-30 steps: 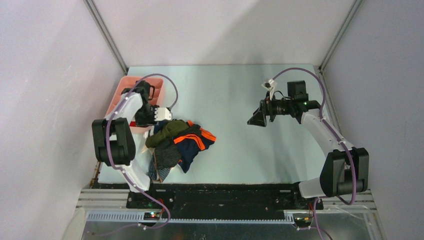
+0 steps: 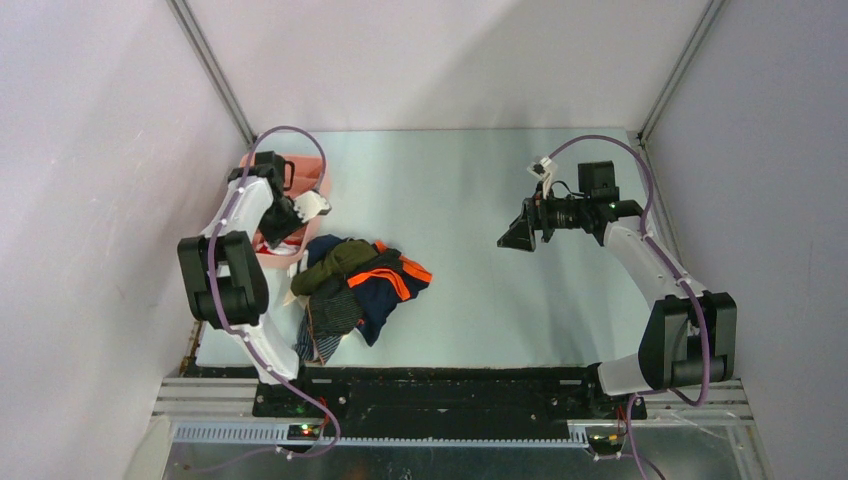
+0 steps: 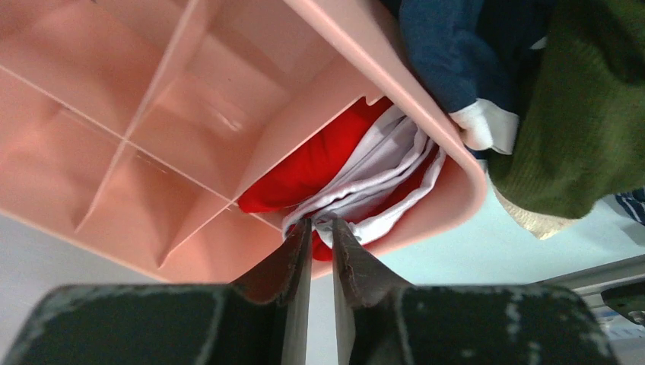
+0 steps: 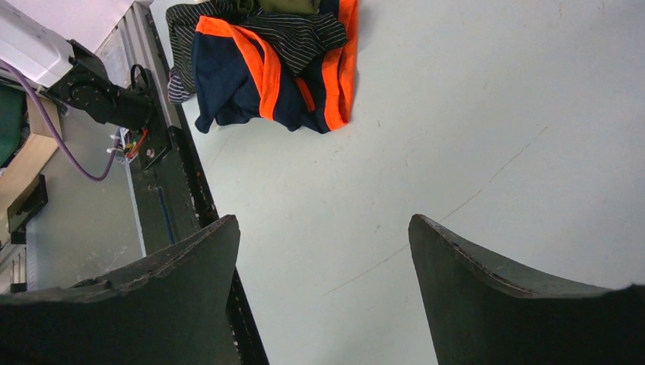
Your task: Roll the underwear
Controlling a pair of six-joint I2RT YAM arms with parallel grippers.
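In the left wrist view, red and white underwear (image 3: 378, 179) sits bunched in a corner compartment of the pink box (image 3: 456, 182). My left gripper points down at its near edge, fingers close together with a bit of the white trim between the tips. From the top, that arm covers most of the box (image 2: 312, 172). Over the table's right side my right gripper (image 2: 517, 238) holds nothing; its fingers (image 4: 475, 296) stand wide apart in the right wrist view.
A heap of clothes (image 2: 365, 285), navy with orange bands, olive green and striped, lies right beside the box. Other box compartments (image 3: 228, 91) look empty. The table's middle and right are clear.
Over the box, my left gripper has shifted left and turned, showing more of the red and white underwear. The clothes heap stays put; the right arm has hardly moved.
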